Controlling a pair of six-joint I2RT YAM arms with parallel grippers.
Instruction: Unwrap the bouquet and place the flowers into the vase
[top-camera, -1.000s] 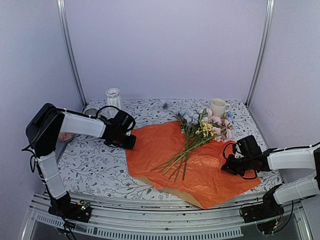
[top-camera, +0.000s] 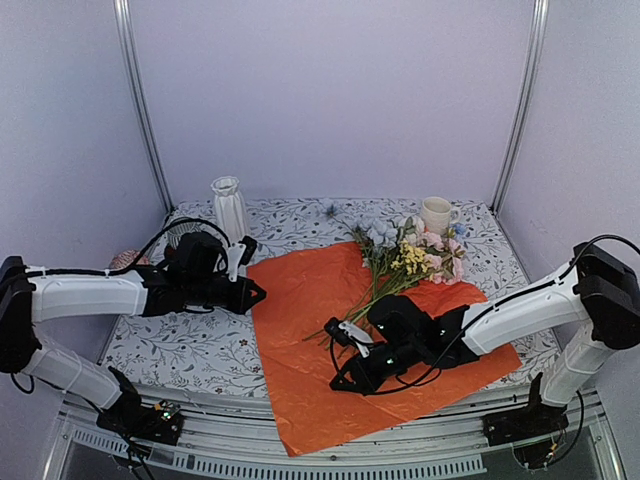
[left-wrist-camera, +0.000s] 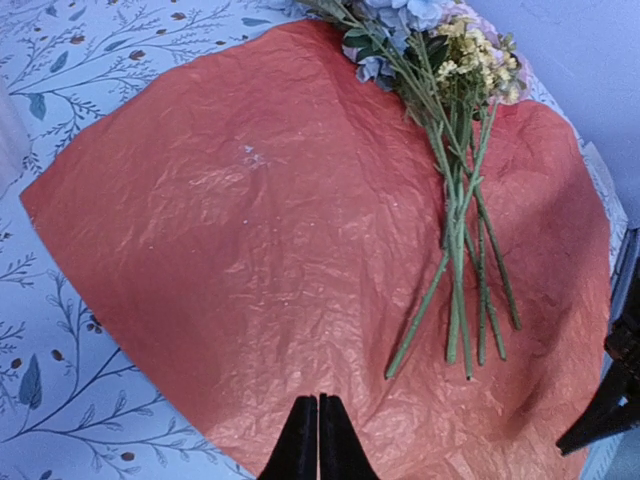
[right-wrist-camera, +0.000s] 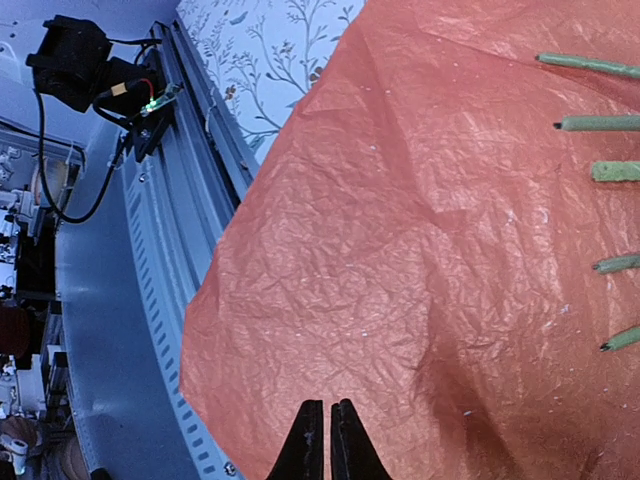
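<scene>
A bouquet of blue, pink and yellow flowers (top-camera: 410, 250) lies on orange paper (top-camera: 290, 350), its loose green stems (left-wrist-camera: 450, 290) toward the front. The white vase (top-camera: 229, 210) stands at the back left, partly behind my left arm. My left gripper is shut and empty, over the left part of the paper. My right gripper is shut with nothing visible between its fingers, above the front of the paper near the stem ends (right-wrist-camera: 615, 123).
A white mug (top-camera: 437, 212) stands at the back right behind the flowers. The paper hangs over the table's front rail (top-camera: 280, 470). Patterned table surface (top-camera: 170, 350) is clear at the front left.
My right arm has swung left and toward the front. My left arm has shifted slightly forward. The paper's front left corner now lies flatter and reaches further over the front edge.
</scene>
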